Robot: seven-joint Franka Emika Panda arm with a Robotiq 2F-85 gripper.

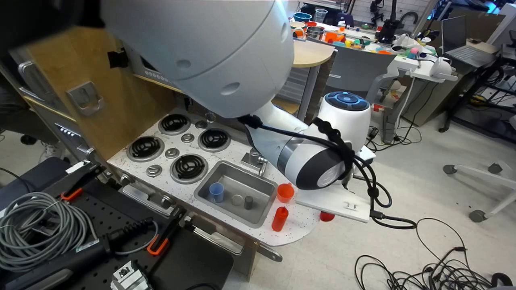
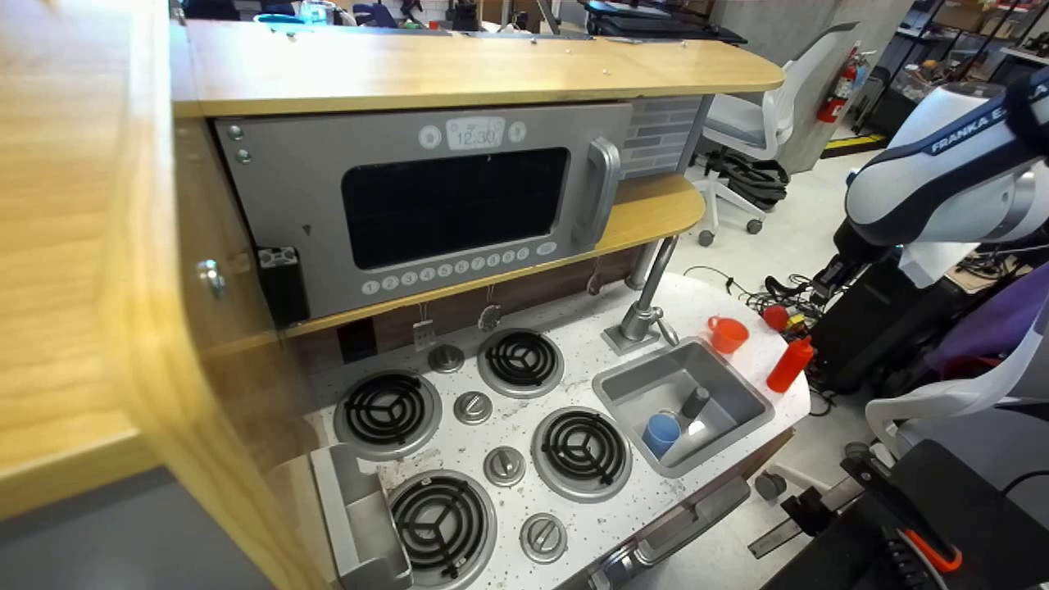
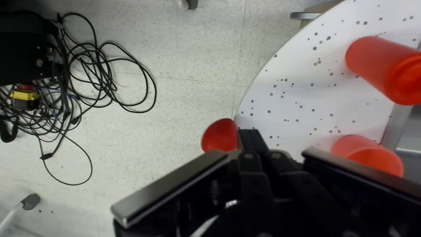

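Note:
A red rounded thing (image 3: 219,135) shows just past the counter's curved edge, over the floor, in the wrist view. Exterior view 1 has the same red thing (image 1: 327,217) below the arm's white plate, outside the counter; in exterior view 2 this red thing (image 2: 776,316) appears beyond the counter's far rim. Whether it is in the air or resting on something, I cannot tell. My gripper has its fingertips together with nothing between them, above the counter edge and right of the red thing in the wrist view. Exterior view 2 also shows the gripper (image 2: 826,285).
An upright red bottle (image 1: 280,219) and an orange-red cup (image 1: 285,193) stand beside the sink (image 1: 227,167). Inside the sink are a blue cup (image 1: 216,191) and a small grey cylinder (image 1: 248,202). A faucet (image 2: 639,319) rises behind it. Cables (image 3: 102,75) lie on the floor.

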